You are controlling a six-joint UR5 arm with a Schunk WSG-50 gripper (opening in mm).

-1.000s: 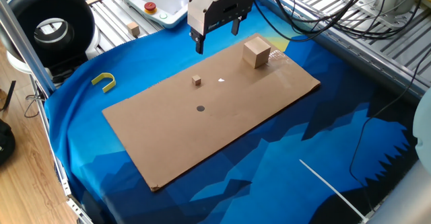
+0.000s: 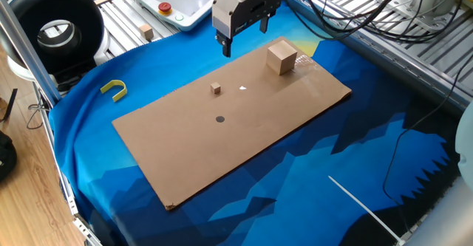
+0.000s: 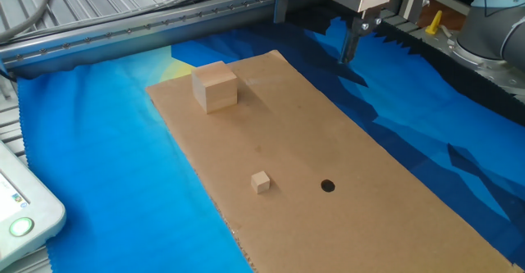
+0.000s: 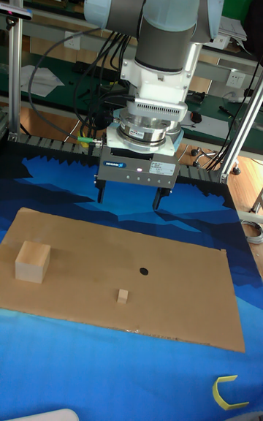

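My gripper (image 2: 245,39) hangs above the cardboard sheet, its two dark fingers spread wide with nothing between them. In view 3 the same gripper (image 4: 128,198) is clear of everything below it. A large wooden cube (image 2: 281,58) rests near one end of the cardboard (image 2: 177,154); it also shows as a pale cube (image 3: 215,88) in view 2. Toward the sheet's middle sits a small wooden cube (image 3: 260,182). A flat black disc (image 3: 328,186) lies apart from that small cube. No object touches the fingers.
A yellow curved strip (image 2: 114,90) lies on the blue cloth beside the cardboard. Another small wooden block (image 2: 146,32) is near the teach pendant (image 2: 177,2). A thin white strip juts out from a robot arm above the cloth. Much of the cardboard is bare.
In view 1 the gripper has shifted slightly to the right, its fingers still apart. The cubes, disc and cardboard stay where they were.
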